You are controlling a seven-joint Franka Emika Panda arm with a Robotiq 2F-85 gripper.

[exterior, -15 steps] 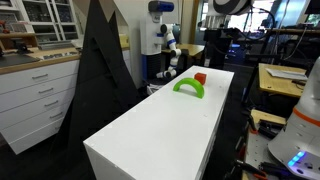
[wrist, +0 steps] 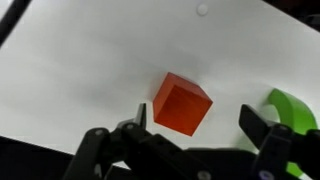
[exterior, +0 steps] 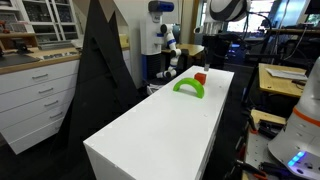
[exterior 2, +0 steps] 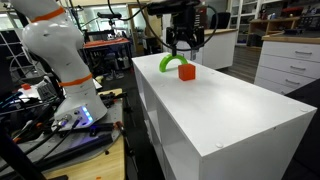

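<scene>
A red block (wrist: 182, 104) rests on the white tabletop, seen between and beyond the fingertips in the wrist view. My gripper is open, its two dark fingers well apart and nothing held. In exterior view 2 the red block (exterior 2: 187, 72) sits below the gripper, with a visible gap. A green arch (exterior 2: 166, 62) stands beside the block; part of this arch (wrist: 291, 112) shows at the right of the wrist view, partly covered by a finger.
The long white table (exterior: 155, 125) is bare over its near part. A small white object (wrist: 202, 9) lies near the top of the wrist view. Drawer cabinets (exterior 2: 288, 65) and a black sloped panel (exterior: 100, 75) stand beyond the table.
Over the last second my gripper has lowered slightly in exterior view 1. The red block and green arch have stayed in place.
</scene>
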